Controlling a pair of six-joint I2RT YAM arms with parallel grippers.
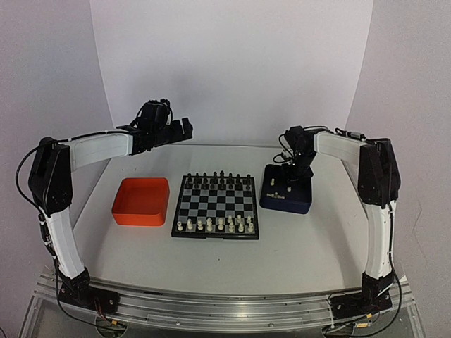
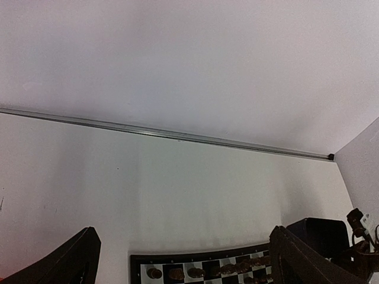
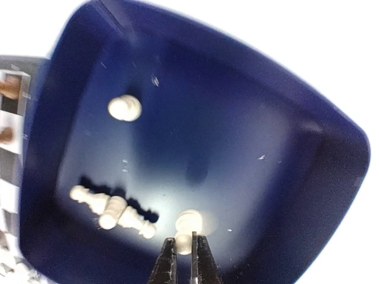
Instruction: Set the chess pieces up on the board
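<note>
The chessboard (image 1: 215, 205) carries dark pieces (image 1: 218, 180) along its far side and white pieces (image 1: 218, 224) along its near side. In the navy box (image 1: 285, 205) the right wrist view shows an upright white piece (image 3: 125, 108) and a cluster of white pieces lying down (image 3: 112, 212). My right gripper is over the box, its fingers close together with a narrow gap. Another white piece (image 3: 189, 221) has its head at the fingertips; whether they grip it cannot be told. My left gripper (image 1: 182, 129) hangs behind the board, open and empty.
An empty orange box (image 1: 141, 205) stands left of the board. The table in front of the board is clear. The navy box's walls surround the right gripper's working space, and the board's edge is close to the box's left side.
</note>
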